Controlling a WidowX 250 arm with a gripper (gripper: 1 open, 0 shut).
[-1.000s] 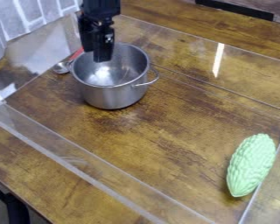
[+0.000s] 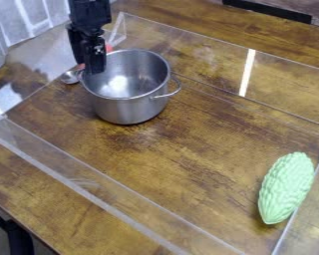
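A black gripper (image 2: 93,60) reaches down from the top left to the back-left rim of a steel pot (image 2: 133,100), which has a wire handle on its right side. Whether the fingers are apart or closed on the rim is hard to make out. Behind the pot's left side lies a small metal utensil (image 2: 71,76) with some red near it, partly hidden by the gripper and pot. A pale green, textured oblong object (image 2: 285,187) lies at the right front.
Clear plastic walls border the wooden work surface (image 2: 156,179). The middle and front of the surface are otherwise free.
The gripper has moved left and down, from over the pot's back to its left rim. The pot and green object look essentially still.
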